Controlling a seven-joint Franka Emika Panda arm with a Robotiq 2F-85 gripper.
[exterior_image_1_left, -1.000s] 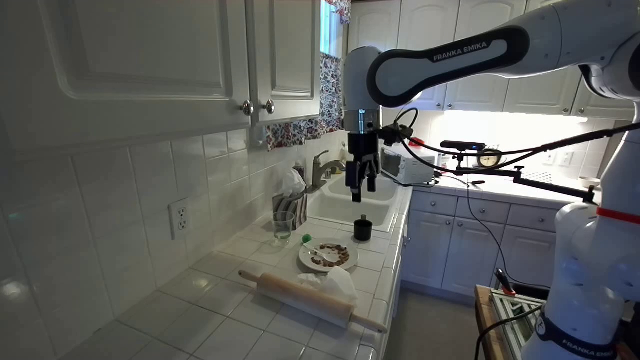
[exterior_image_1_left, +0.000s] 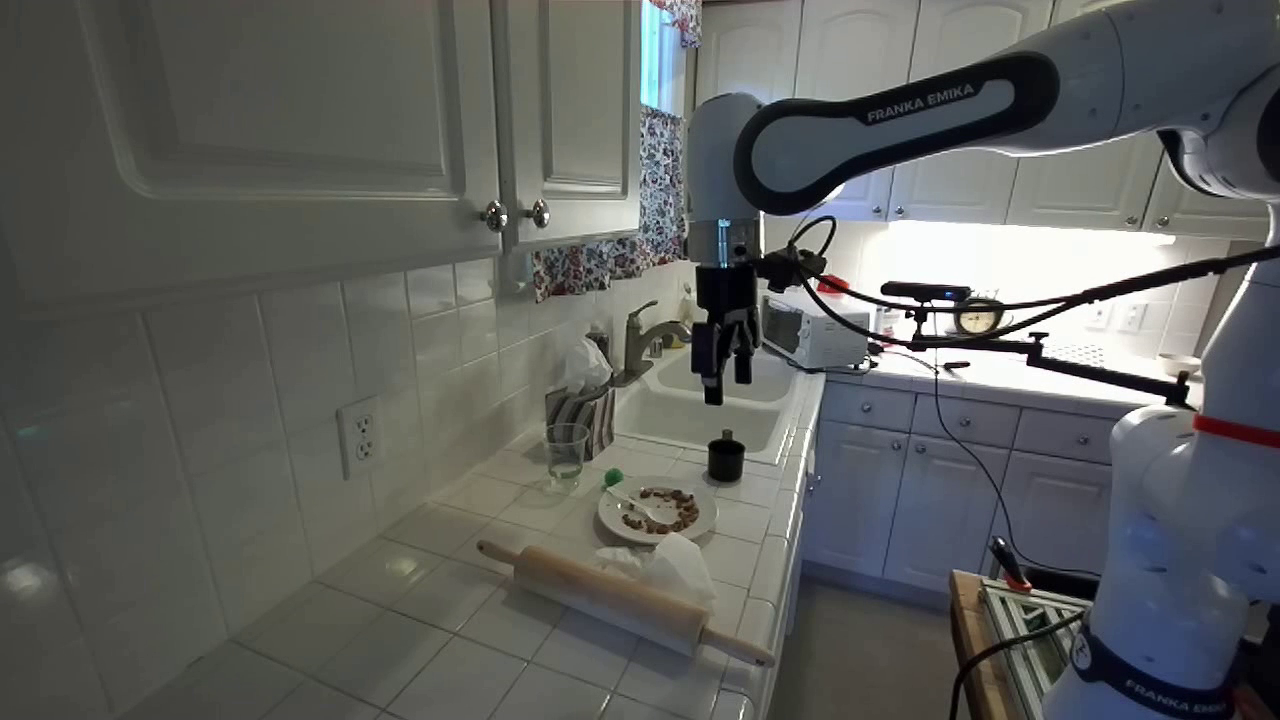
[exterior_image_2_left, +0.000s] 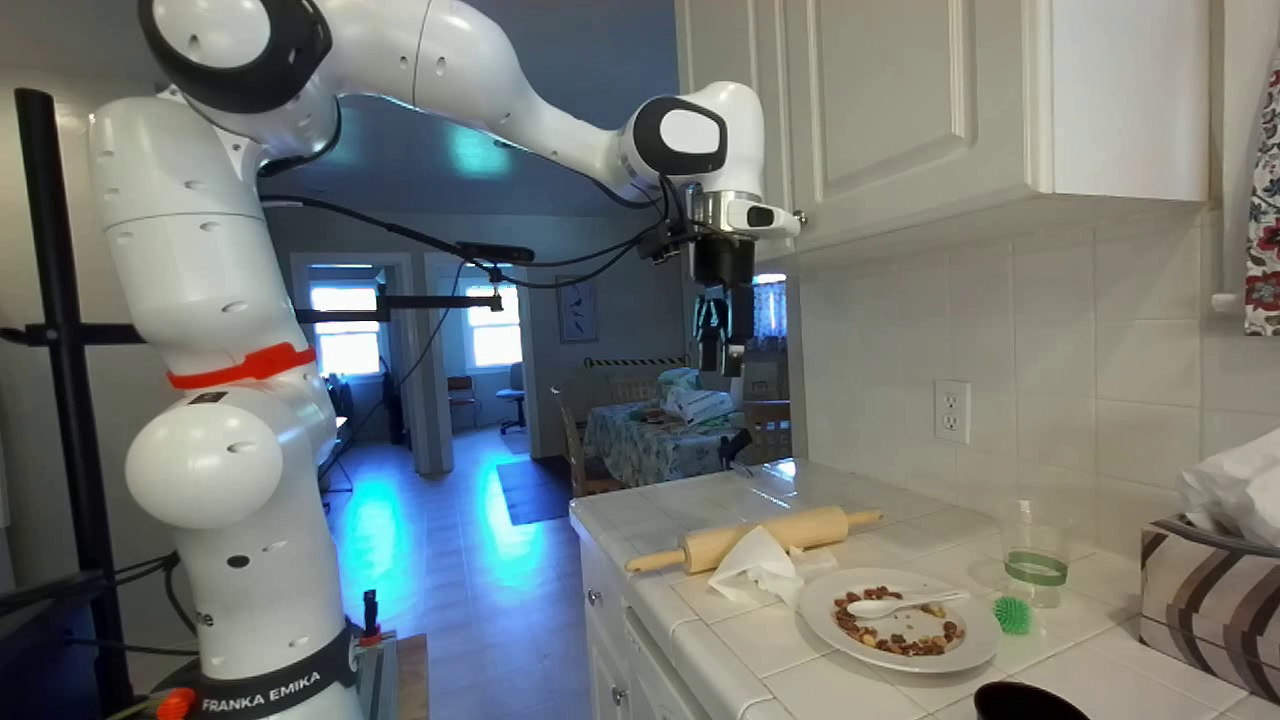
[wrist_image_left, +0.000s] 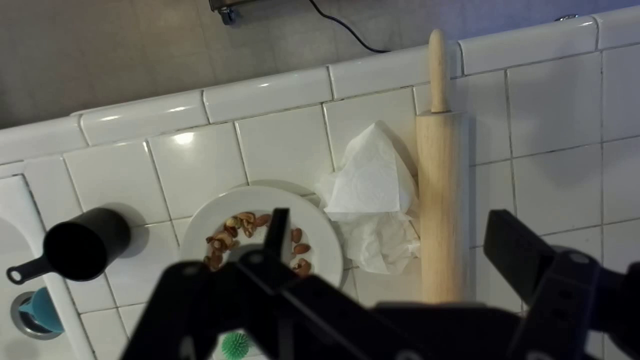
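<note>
My gripper hangs high above the tiled counter, its fingers wide apart and nothing held between them. Below it in the wrist view lie a wooden rolling pin (wrist_image_left: 442, 198) and a crumpled white paper napkin (wrist_image_left: 369, 180) right beside it. A white plate (exterior_image_2_left: 828, 600) carries nuts (exterior_image_2_left: 906, 642) and a white spoon (exterior_image_2_left: 894, 605); part of it is hidden by a finger in the wrist view. The black cup (exterior_image_1_left: 725, 460) with a handle stands near the sink. Close to the plate are a green spiky ball (exterior_image_2_left: 1012, 614) and a clear glass (exterior_image_2_left: 1035, 558).
Against the wall stands a striped tissue box (exterior_image_2_left: 1200, 612), with the sink (exterior_image_1_left: 696, 414) beyond it. An upper cabinet (exterior_image_1_left: 576, 108) overhangs the counter. Bare tiles (exterior_image_1_left: 360, 624) lie on the wall side of the rolling pin, and the counter's front edge (wrist_image_left: 264, 93) drops to the floor.
</note>
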